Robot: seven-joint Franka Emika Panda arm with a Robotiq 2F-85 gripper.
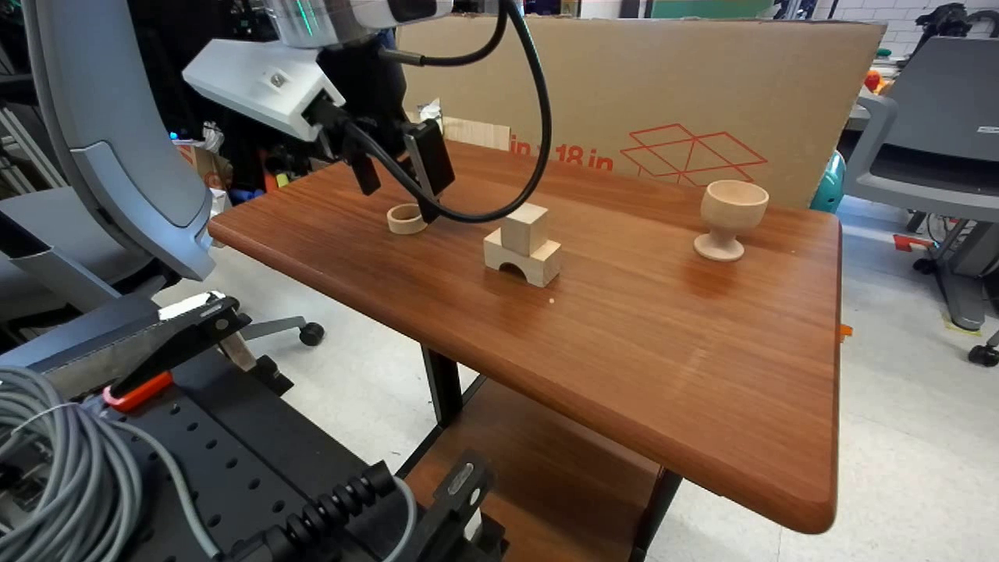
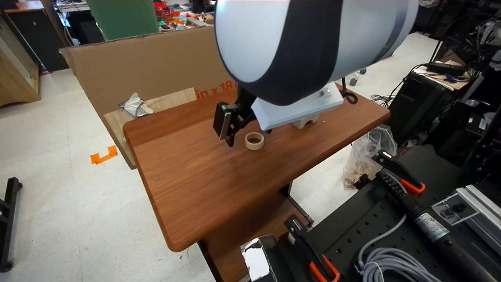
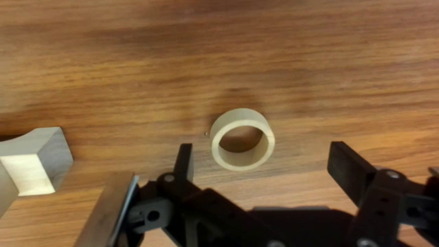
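Note:
A pale wooden ring (image 3: 218, 144) lies flat on the brown table, ahead of and below my gripper in the wrist view. The fingers stand wide open and hold nothing. From exterior view 1, the same ring (image 1: 405, 228) sits just beneath my gripper (image 1: 398, 195), which hangs above the tabletop. Near it, a wooden cube (image 1: 524, 229) rests on an arch block (image 1: 543, 267). A wooden goblet (image 1: 733, 208) stands upright toward the right side of the table. Exterior view 2 also shows the ring (image 2: 255, 145) close to my gripper (image 2: 227, 137).
A tall cardboard sheet (image 1: 599, 89) borders the far side of the tabletop. The table (image 1: 674, 375) is bare across its front and right middle. A black cable (image 1: 540, 122) loops down beside the gripper, near the stacked blocks.

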